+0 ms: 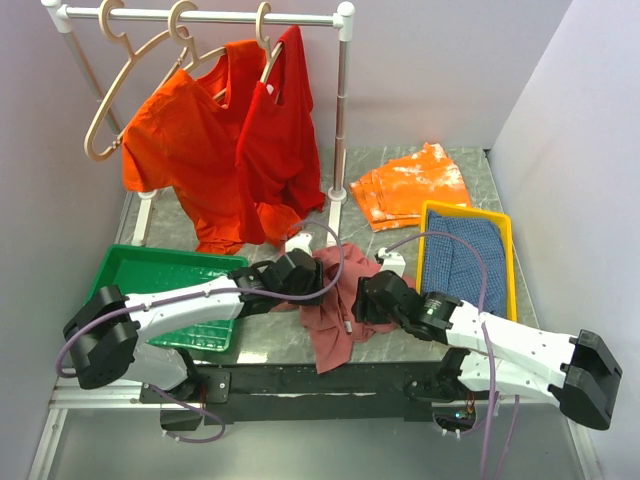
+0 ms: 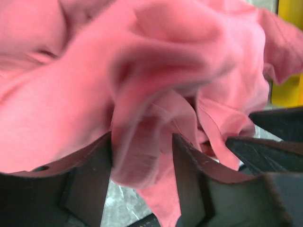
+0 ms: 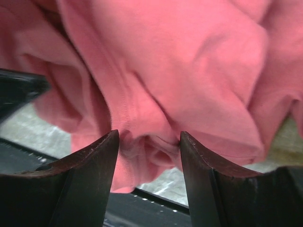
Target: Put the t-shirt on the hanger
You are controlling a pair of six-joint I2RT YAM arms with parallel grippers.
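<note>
The dusty-red T-shirt (image 1: 335,325) lies crumpled on the table between both arms, its shape hard to make out. At its left part is my left gripper, fingers apart with a raised fold of the shirt standing between its fingers. My right gripper is over the shirt's right part; bunched cloth shows between its parted fingers, and whether they press on it cannot be told. An empty beige hanger (image 1: 122,78) hangs at the rack's left end.
Orange (image 1: 185,130) and red (image 1: 285,130) shirts hang from the rack's rail (image 1: 225,17). A green tray (image 1: 165,262) stands left, a yellow bin (image 1: 511,245) with blue cloth (image 1: 462,262) right. Folded orange cloth (image 1: 412,187) lies behind.
</note>
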